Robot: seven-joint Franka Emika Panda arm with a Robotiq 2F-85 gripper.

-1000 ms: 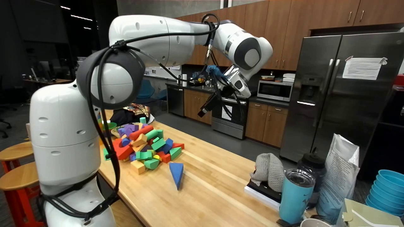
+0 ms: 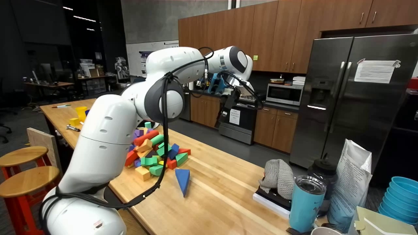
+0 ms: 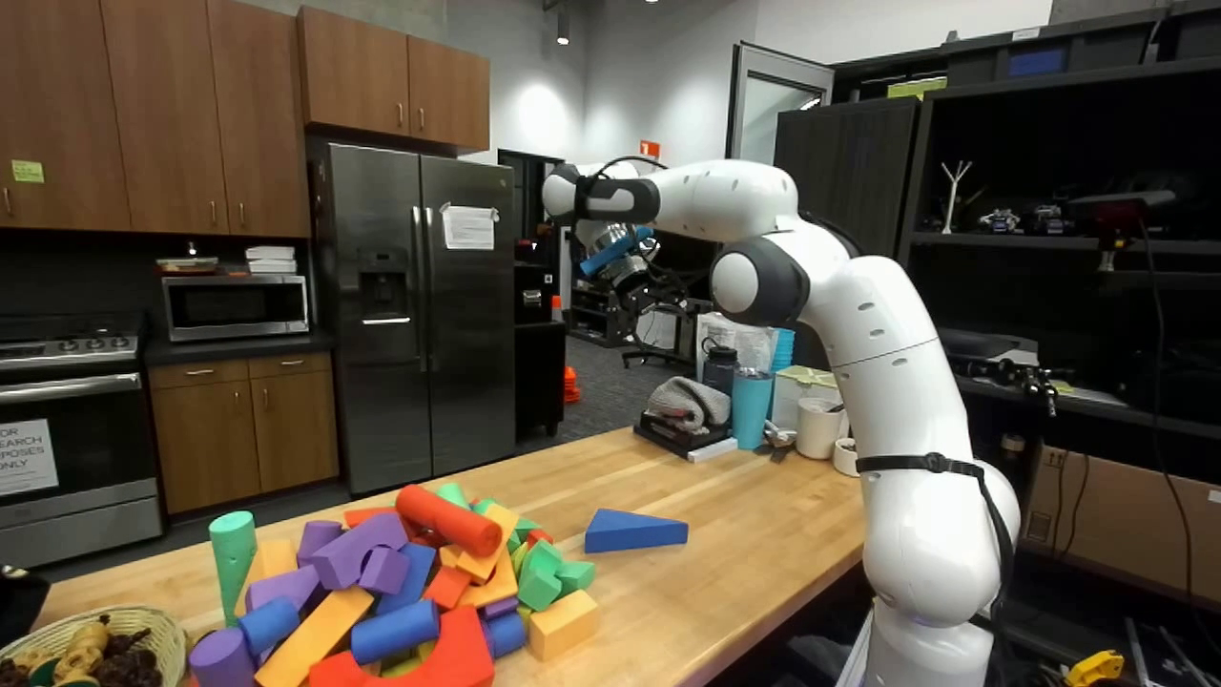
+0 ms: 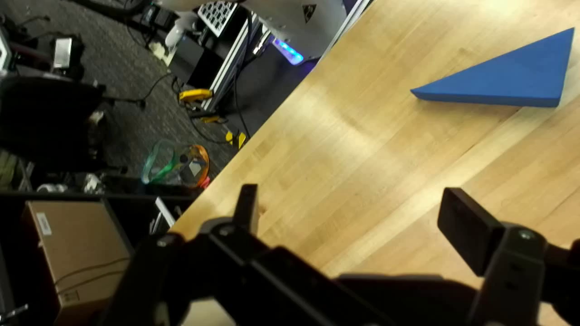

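Observation:
A blue wedge block [image 4: 503, 73] lies flat and alone on the wooden table [image 4: 348, 163]. In the wrist view it sits at the upper right, beyond my gripper, whose two black fingers stand wide apart with only tabletop between and below them. Exterior view 1 has the gripper [image 2: 222, 115] hanging well above the table, too small and dark there to read its fingers. The same wedge [image 3: 636, 530] rests apart from a heap of coloured blocks [image 3: 395, 595] in exterior view 2.
At the table's far end stand a turquoise tumbler [image 2: 307, 201], a dark bottle [image 2: 324, 176], a paper bag [image 2: 349, 184] and a grey cloth [image 2: 277, 178] on a black-and-white base. A wicker basket [image 3: 172, 641] is beside the heap. Bare wood spreads between wedge and tumbler.
The arm has turned and swung its elbow to the right in exterior view 1, and its wrist is lower and farther left. Wedge and blocks have stayed put.

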